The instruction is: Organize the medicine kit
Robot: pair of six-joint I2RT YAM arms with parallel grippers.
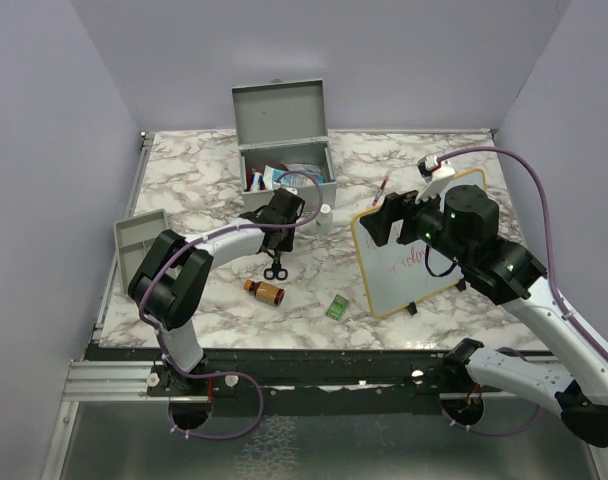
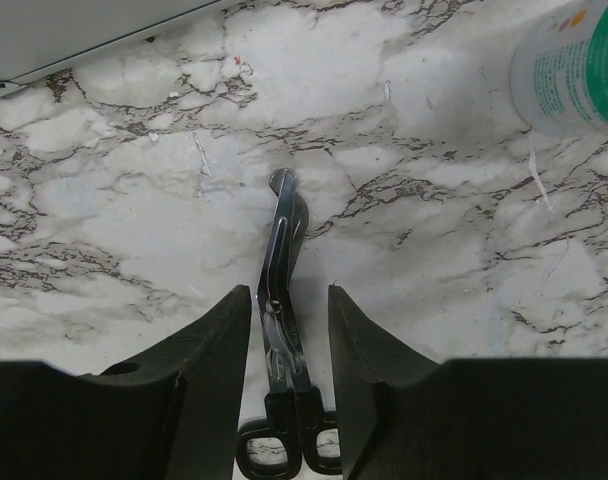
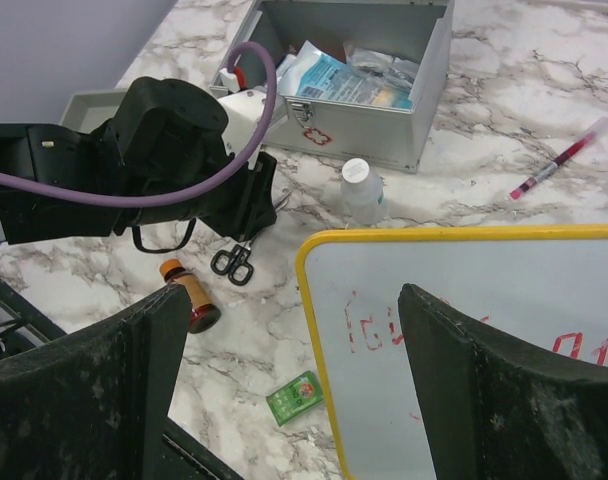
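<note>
Black-handled scissors lie on the marble table, beneath my left gripper, which is open, its fingertips over them. The open grey medicine box stands at the back, holding packets. A white bottle stands right of the scissors. A brown bottle lies in front of them, and a green pack farther right. My right gripper hangs open above the white board, nothing between its fingers.
An empty grey tray sits at the left. A red tube lies behind the yellow-edged board. The front middle of the table is fairly clear.
</note>
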